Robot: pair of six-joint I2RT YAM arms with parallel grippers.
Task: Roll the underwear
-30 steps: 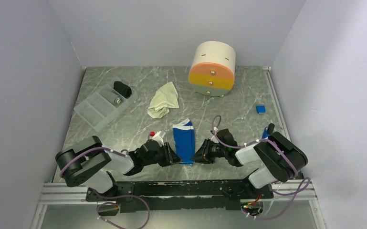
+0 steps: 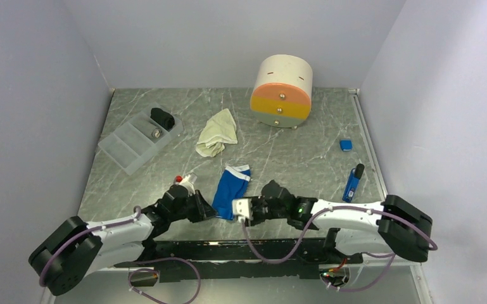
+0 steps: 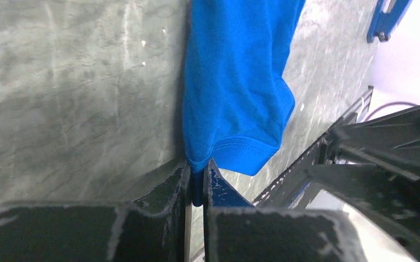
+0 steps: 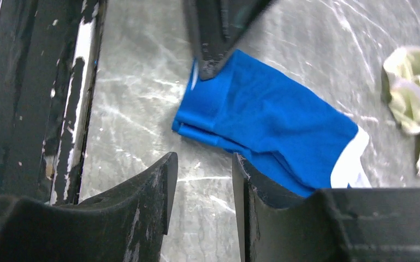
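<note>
The blue underwear lies folded in a narrow strip on the marble table, its white waistband at the far end. In the left wrist view, my left gripper is shut on a near corner of the blue underwear, pinching the cloth between its fingertips. My right gripper stands open to the right of the cloth's near end, nothing between its fingers. In the right wrist view the blue underwear lies beyond those fingers, and a dark left finger covers part of its near edge.
A cream cloth lies behind the underwear. A clear divided box holding a black roll stands at back left. A drawer cabinet is at the back. A blue item and a blue marker-like object lie at right.
The left gripper has moved leftward, pulling the underwear's near end with it so the strip slants. The right gripper has lifted away from the cloth.
</note>
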